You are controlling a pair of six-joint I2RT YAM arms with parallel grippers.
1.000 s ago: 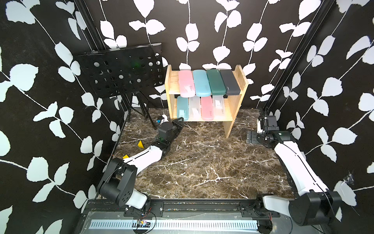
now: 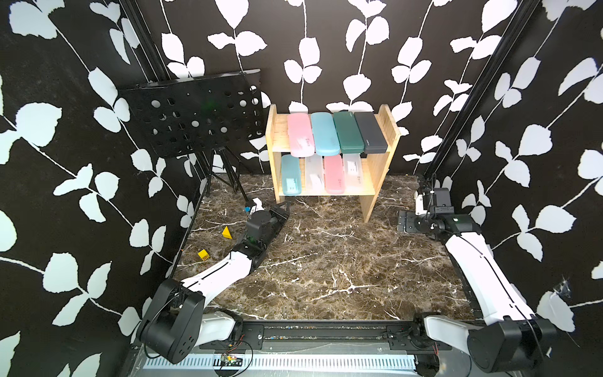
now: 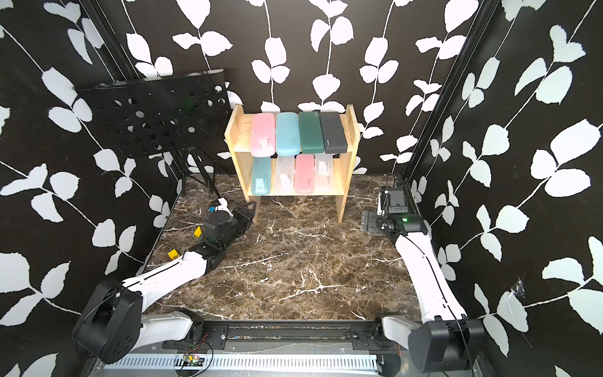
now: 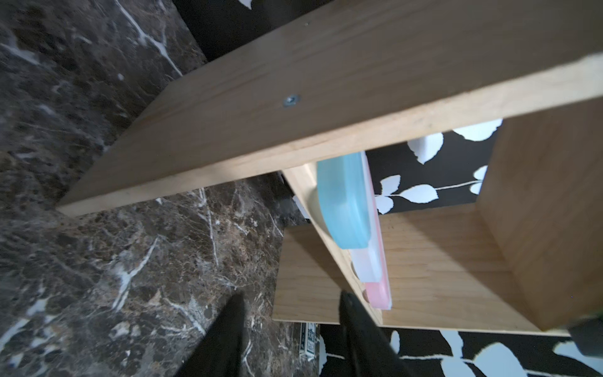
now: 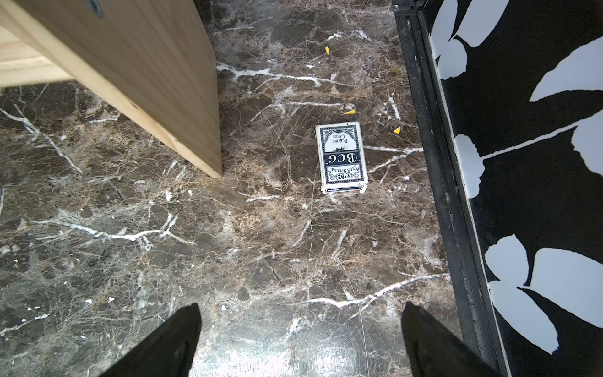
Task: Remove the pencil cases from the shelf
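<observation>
On the wooden shelf (image 2: 372, 169), the upper tier holds a pink case (image 2: 301, 134), a blue case (image 2: 325, 133), a dark green case (image 2: 348, 132) and a black case (image 2: 370, 132). On the lower tier lie a teal case (image 2: 290, 174) at the left end, a clear whitish case (image 2: 314, 174), another pink case (image 2: 334, 174) and a second clear case (image 2: 353, 172). My left gripper stands open and empty, low by the shelf's left side, apart from the teal case (image 4: 342, 201). Far right of the shelf, my right gripper is open over bare table.
A card box (image 5: 342, 157) lies right of the shelf's right side panel (image 5: 150, 81). Yellow blocks (image 2: 226, 232) sit on the table left of my left arm. Behind them rises a black perforated stand (image 2: 194, 113). The marble table (image 2: 333, 264) is clear before the shelf.
My left gripper has drawn back from the teal case, down and leftward. The teal case sits slightly farther left and forward. The right arm has shifted slightly.
</observation>
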